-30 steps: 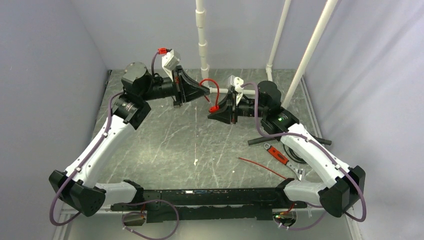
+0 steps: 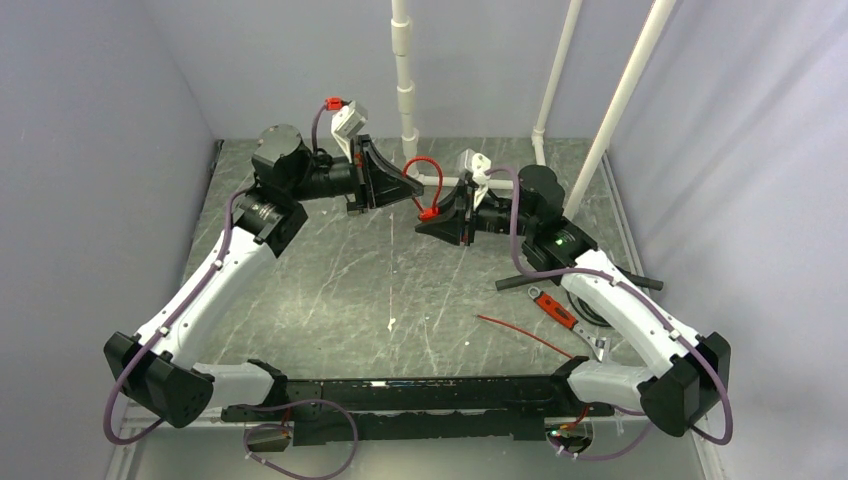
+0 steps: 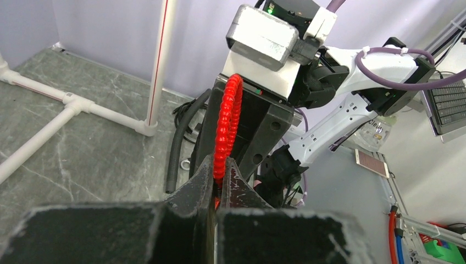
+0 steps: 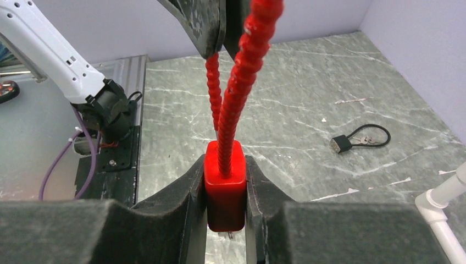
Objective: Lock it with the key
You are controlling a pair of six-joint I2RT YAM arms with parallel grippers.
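A red padlock (image 4: 225, 187) with a red beaded cable loop hangs between the two grippers. My right gripper has its fingers against both sides of the red body. From the left, my left gripper (image 2: 418, 190) is shut on the red cable (image 3: 227, 121), pinched between its fingertips near one end. In the right wrist view that strand runs down toward the top of the body. Whether its tip sits in the body cannot be told. A small metal bit (image 4: 229, 235) shows just below the body; whether it is a key is unclear.
A small black cable lock (image 4: 341, 144) with metal pieces beside it lies on the grey marbled floor. An orange-handled wrench (image 2: 556, 308), a black tube (image 2: 522, 281) and a thin red rod (image 2: 525, 332) lie to the right. White pipes (image 2: 404, 95) stand behind. The middle floor is mostly clear.
My left gripper has shifted slightly right and down with the cable, closer to the padlock body. The right arm has barely moved, still at the red body.
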